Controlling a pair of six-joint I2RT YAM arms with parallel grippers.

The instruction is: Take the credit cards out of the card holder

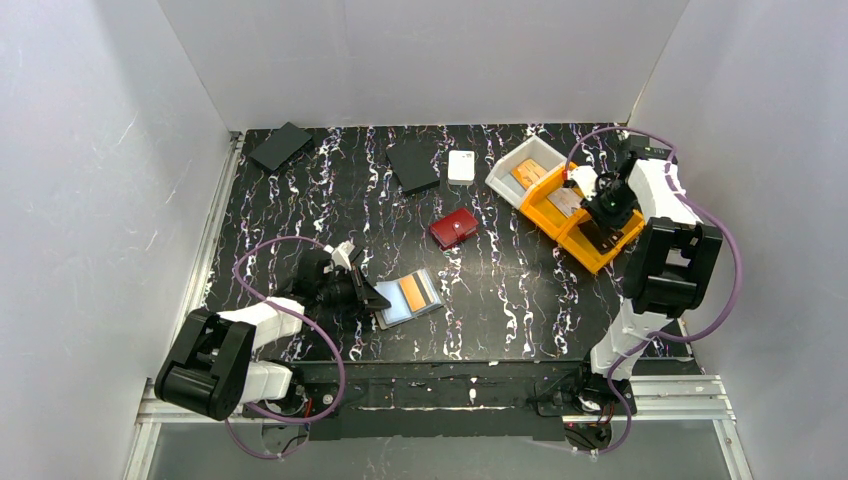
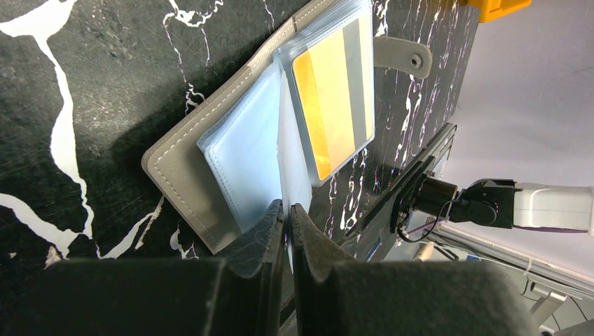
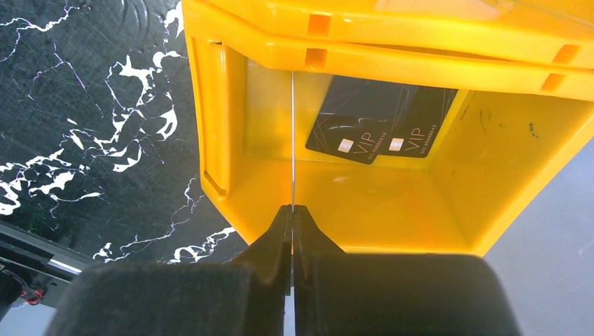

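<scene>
An open grey card holder (image 1: 408, 298) lies at lower centre, with light blue sleeves (image 2: 242, 147) and a yellow-striped card (image 2: 336, 91) in a clear sleeve. My left gripper is shut on a translucent sleeve at the holder's middle. In the right wrist view my right gripper is shut on a thin, light card seen edge-on, above a yellow bin (image 3: 504, 175). Two black VIP cards (image 3: 378, 119) lie in that bin's bottom.
A red wallet (image 1: 454, 227) lies centre, a white case (image 1: 461, 167) and dark slabs (image 1: 412, 168) behind it. A white bin (image 1: 505, 185) adjoins the yellow ones at back right.
</scene>
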